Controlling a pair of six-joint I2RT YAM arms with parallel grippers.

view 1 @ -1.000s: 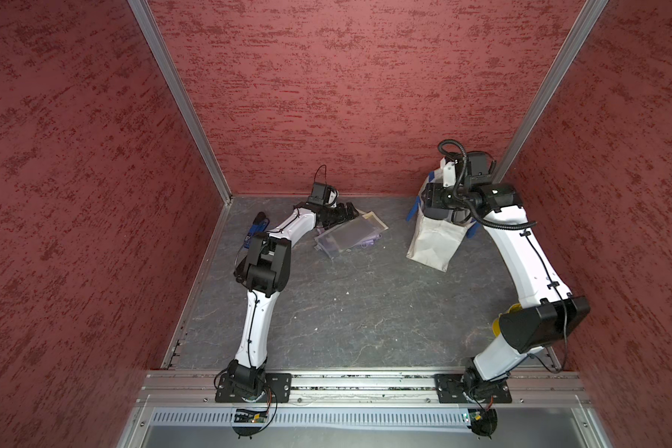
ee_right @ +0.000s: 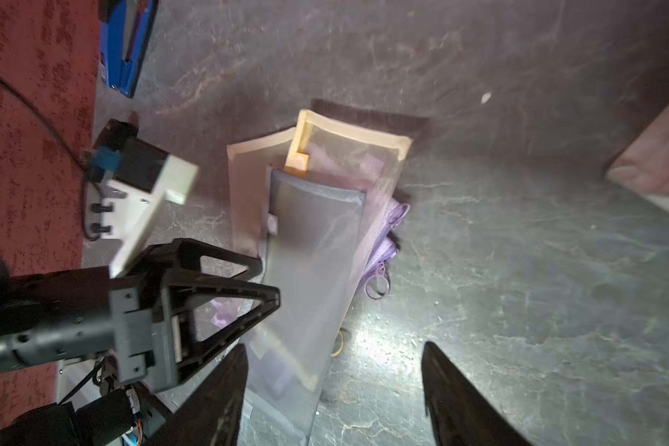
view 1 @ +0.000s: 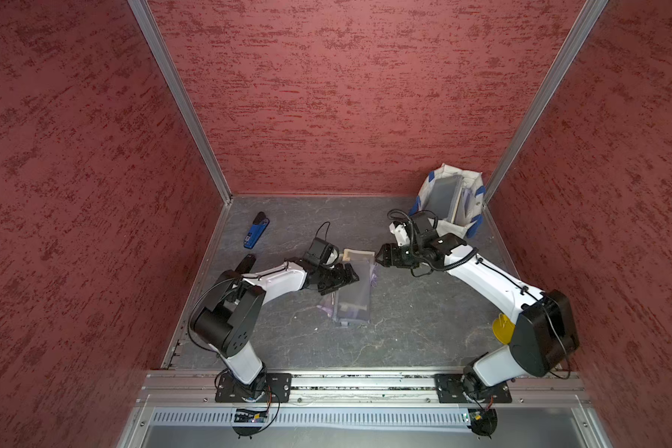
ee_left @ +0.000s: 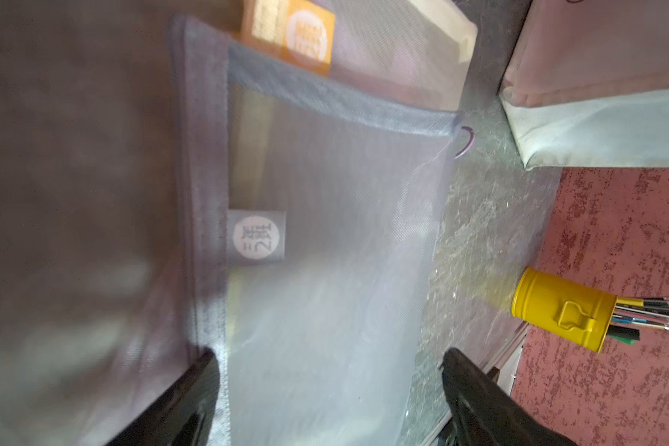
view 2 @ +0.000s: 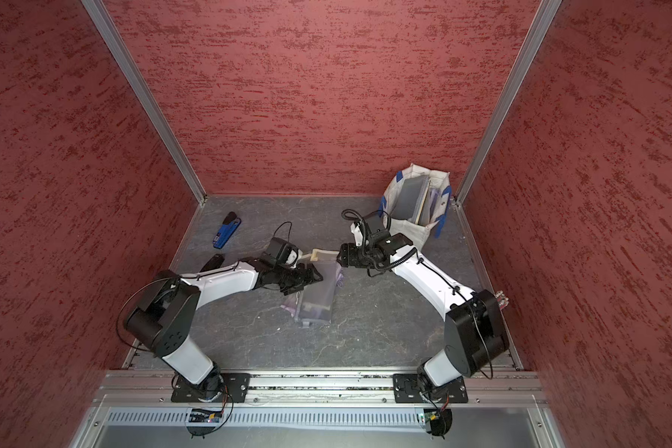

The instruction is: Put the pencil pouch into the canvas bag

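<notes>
A stack of mesh zip pouches with pale, grey and purple edging lies at the table's middle; the grey one (ee_right: 312,260) is on top. Over its left edge is my left gripper (view 1: 336,277), fingers apart, fingertips close to the mesh; in the left wrist view the pouch spans between them. My right gripper (view 2: 351,256) hangs open just right of the stack, nothing between its fingers. The white and blue canvas bag (view 2: 414,231) stands at the back right, holding several flat pouches or folders.
A blue tool (view 1: 255,231) lies at the back left, with a dark object near the left arm. A yellow cup of pens (ee_left: 561,308) stands at the right edge. The table's front middle and right are fairly clear.
My left gripper and the pouch stack have moved toward the front, the stack turning more lengthwise. My right gripper has moved left and forward from the bag.
</notes>
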